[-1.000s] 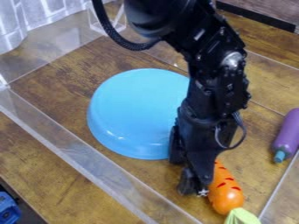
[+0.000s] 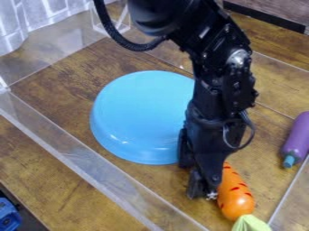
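Observation:
The black gripper point(image 2: 203, 185) points straight down at the wooden floor of the clear-walled box, right beside a blue round dish point(image 2: 133, 117) and partly in front of it. An orange toy carrot point(image 2: 234, 196) with a pale green top lies against the gripper's right side, its upper end partly hidden by it. The fingers are dark and bunched low, so whether they hold anything cannot be seen.
A purple object point(image 2: 298, 138) with a blue tip lies at the right. A blue item point(image 2: 6, 215) is at the lower left outside the clear wall point(image 2: 85, 167). The floor left of the dish is clear.
The gripper has shifted very slightly; the dish and carrot look practically unmoved.

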